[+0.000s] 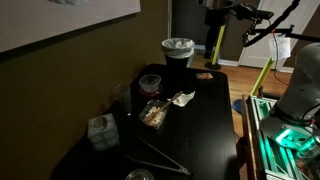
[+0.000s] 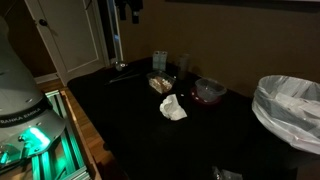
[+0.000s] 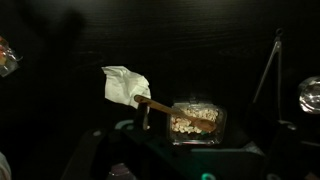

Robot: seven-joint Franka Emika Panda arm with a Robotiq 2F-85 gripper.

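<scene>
My gripper (image 2: 128, 12) hangs high above the table, at the top of exterior view 2. Its two dark fingers look spread apart, with nothing visible between them. In the wrist view a clear container (image 3: 198, 124) of pale, lumpy food lies below, partly cut off by the dark gripper body. A wooden spoon (image 3: 165, 108) leans across that container's rim. Beside it sits a crumpled white napkin (image 3: 124, 86). Metal tongs (image 3: 268, 70) lie on the other side, apart from the container. A clear, reddish-based bowl (image 2: 207, 91) stands near the wall.
A lined bin (image 1: 178, 50) stands beyond the table's far end. Near the wall are a drinking glass (image 1: 124, 97) and a boxy holder (image 1: 102, 132). A small shiny packet (image 1: 205, 76) lies by the far edge. The black table (image 1: 205, 125) has clear room along its near side.
</scene>
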